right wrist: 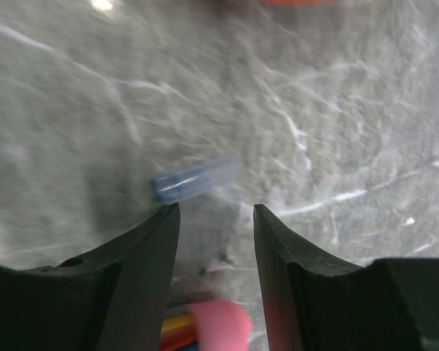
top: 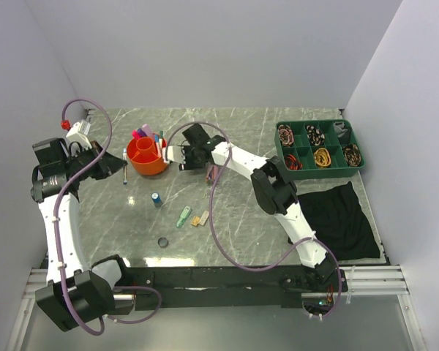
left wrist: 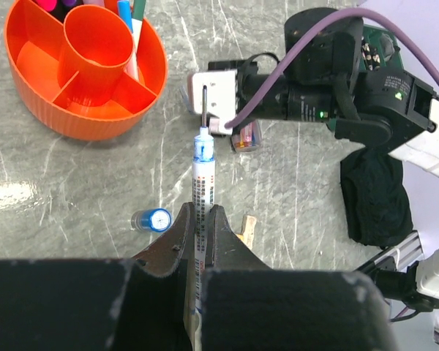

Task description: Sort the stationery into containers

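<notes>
My left gripper is shut on a white pen point(left wrist: 203, 179) with blue markings, its dark tip pointing away from the fingers. In the top view the pen hangs left of the orange round organizer point(top: 148, 167), clear of it. My right gripper is part open and low over the marble table. A small translucent bluish piece point(right wrist: 196, 178) lies just beyond its fingertips, apart from both. The right arm hides this piece from above. Pens and markers stand in the organizer's back compartments; its front compartments point(left wrist: 95, 110) look empty.
A pencil-filled clear case point(left wrist: 246, 137) lies close to the right gripper. A blue-capped bottle point(top: 156, 199), green cutter point(top: 184, 216), small erasers point(top: 200, 219) and a grey ring point(top: 163, 242) lie towards the front. The green divided tray point(top: 318, 174) and black cloth point(top: 333, 223) occupy the right.
</notes>
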